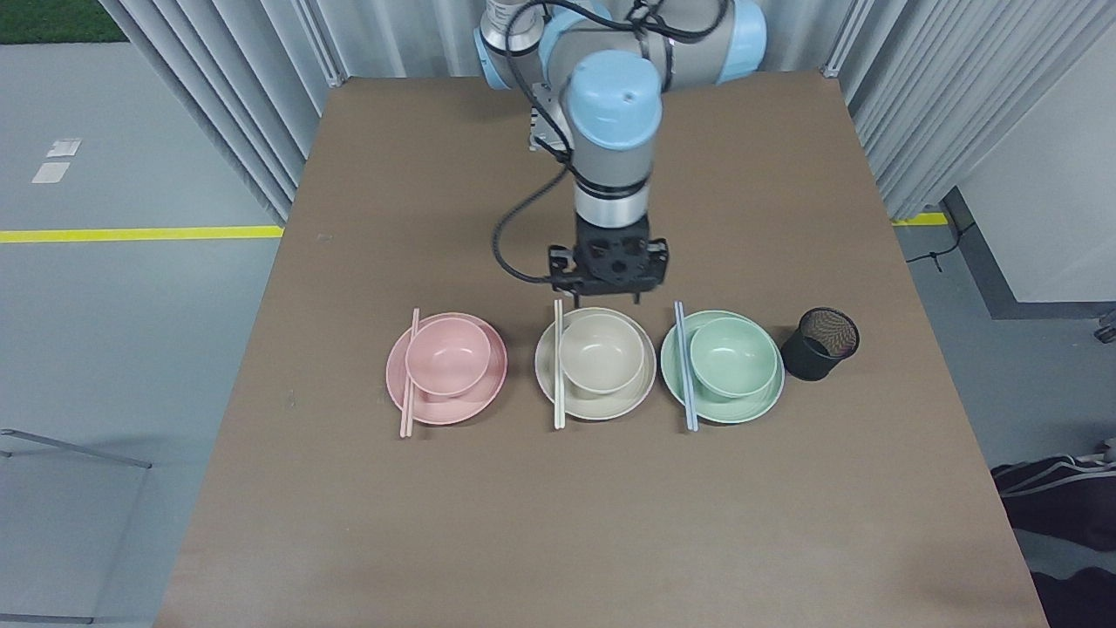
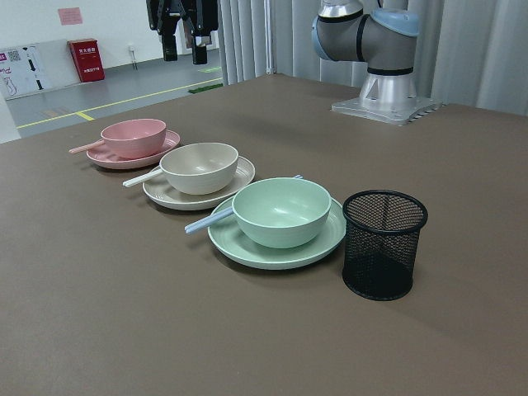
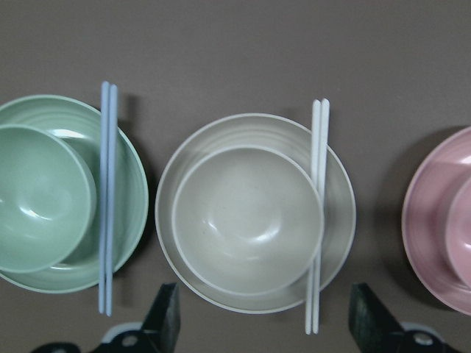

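Note:
My gripper [image 1: 607, 298] hangs above the table just behind the middle setting, open and empty; in the wrist view its fingers [image 3: 158, 323] are wide apart. The middle setting is a cream bowl [image 1: 602, 351] on a cream plate [image 3: 335, 213] with white chopsticks [image 3: 316, 294] along one side. A pink bowl [image 1: 447, 356] on its plate with pink chopsticks [image 1: 407, 419] sits at the front view's left; a green bowl [image 1: 734, 358] on its plate with light blue chopsticks [image 1: 691, 419] is at the right.
A black mesh cup [image 1: 821, 345] stands right of the green setting. The table [image 1: 596, 523] is clear in front of and behind the row. Part of a person in dark clothes shows beyond the right edge.

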